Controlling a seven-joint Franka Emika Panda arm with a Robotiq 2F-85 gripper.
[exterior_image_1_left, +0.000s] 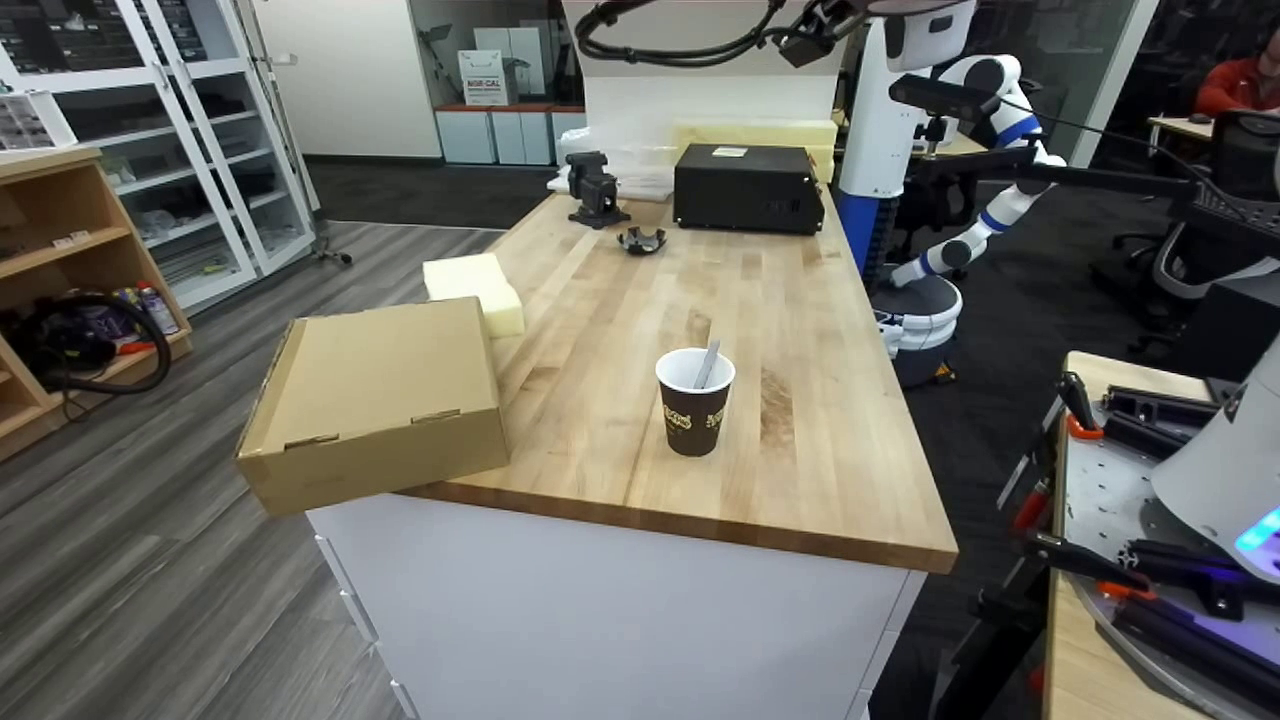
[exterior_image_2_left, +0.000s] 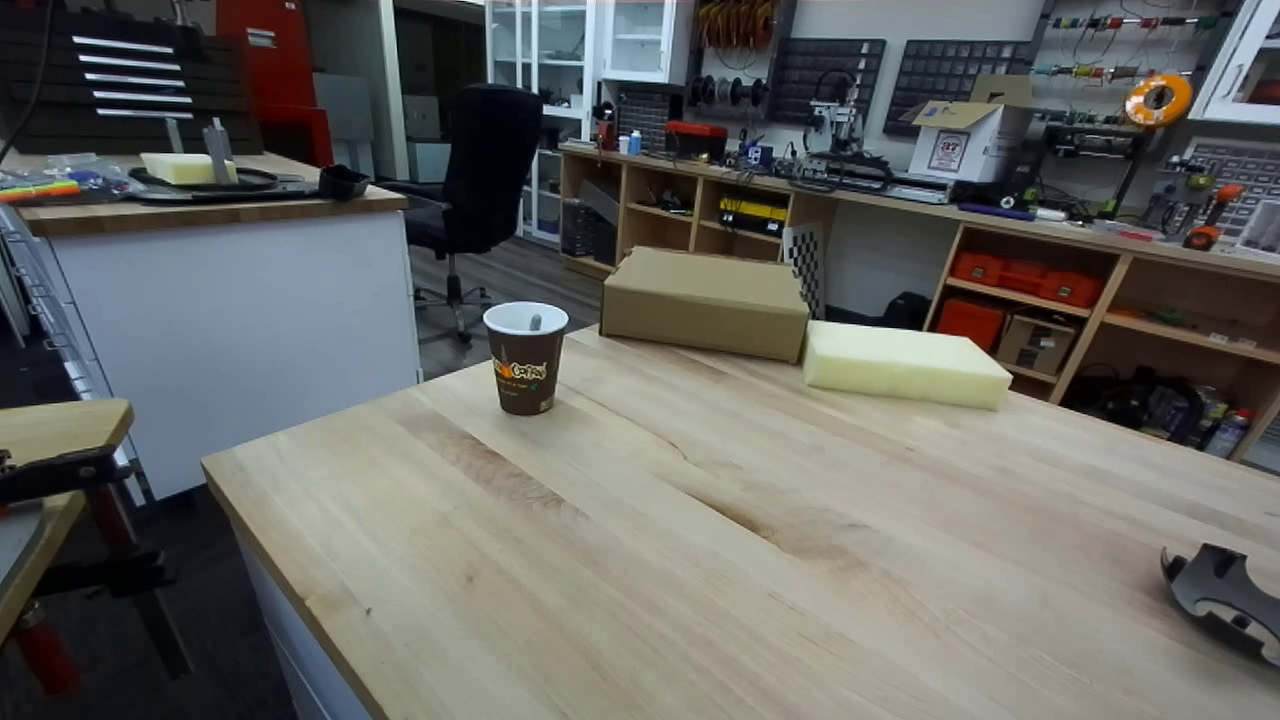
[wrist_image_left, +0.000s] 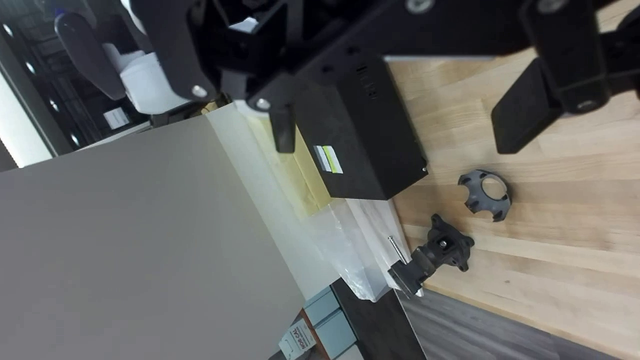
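Observation:
My gripper is open in the wrist view, its two dark fingers (wrist_image_left: 525, 108) wide apart with nothing held between them. It looks toward the far end of the wooden table, with a black box (wrist_image_left: 384, 144) seen behind the gap. In the first exterior view only part of the arm shows at the top, and the gripper itself is out of frame. A dark paper cup (exterior_image_1_left: 693, 414) stands upright near the table's front edge, a grey stick (exterior_image_1_left: 708, 364) leaning inside it. The second exterior view shows the same cup (exterior_image_2_left: 524, 372) with no gripper near.
A cardboard box (exterior_image_1_left: 384, 384) overhangs the table's left front corner, with a pale foam block (exterior_image_1_left: 474, 288) behind it. Farther back are a black mount (exterior_image_1_left: 594, 192), a grey ring-shaped part (wrist_image_left: 489, 195) and the black box. The table's middle (exterior_image_1_left: 744, 300) is clear.

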